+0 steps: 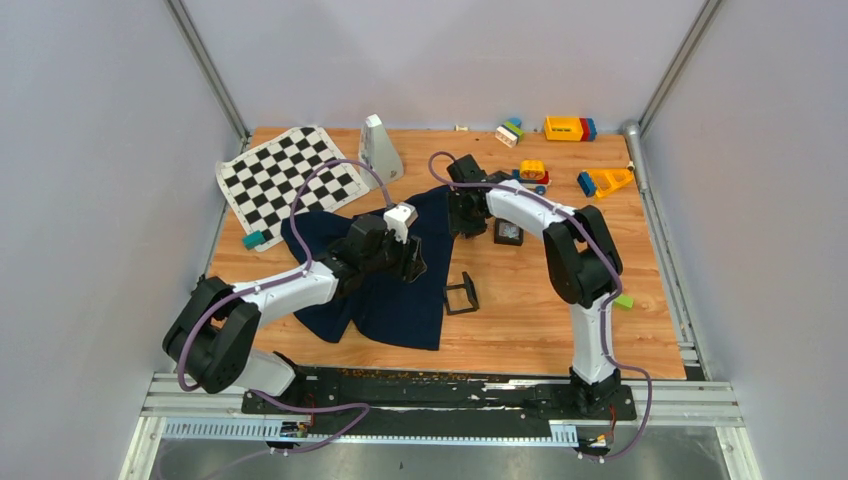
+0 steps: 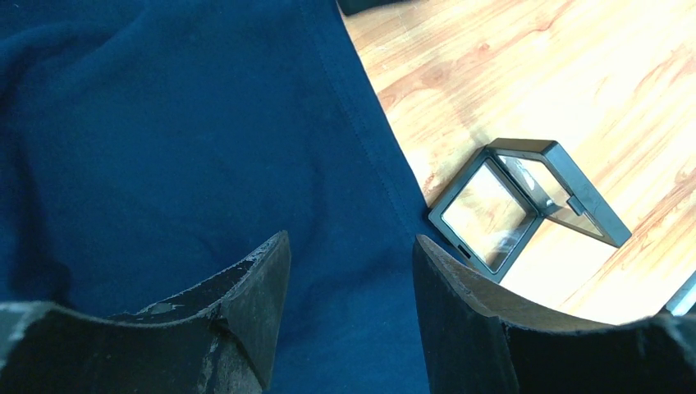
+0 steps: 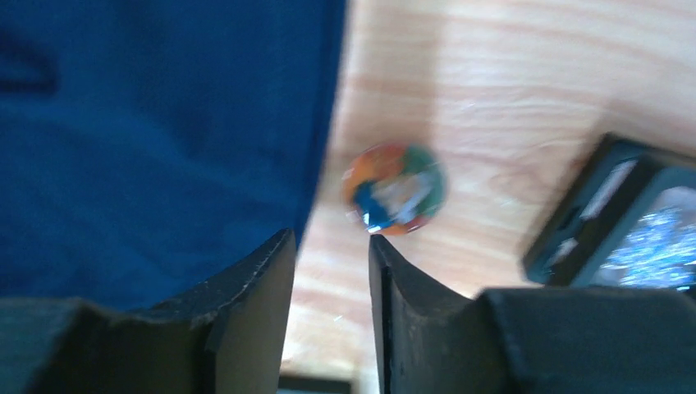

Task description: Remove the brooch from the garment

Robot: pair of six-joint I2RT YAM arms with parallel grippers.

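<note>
The round, multicoloured brooch (image 3: 394,189) lies on the wooden table beside the garment's edge, just beyond my right gripper's fingertips and blurred. Dark blue fabric of the garment (image 1: 400,315) spreads over the middle of the table. My right gripper is partly open beside that edge, with only bare wood showing between its fingers. In the top view the right gripper (image 1: 466,232) hides the brooch. Above the cloth, my left gripper stands open and empty.
An open black frame box (image 2: 484,217) sits against the garment's right edge. Right of the brooch is a dark box (image 3: 624,217). A checkered mat (image 1: 290,180), a white stand (image 1: 380,150) and toy bricks (image 1: 565,128) lie farther back. The table's front right is clear.
</note>
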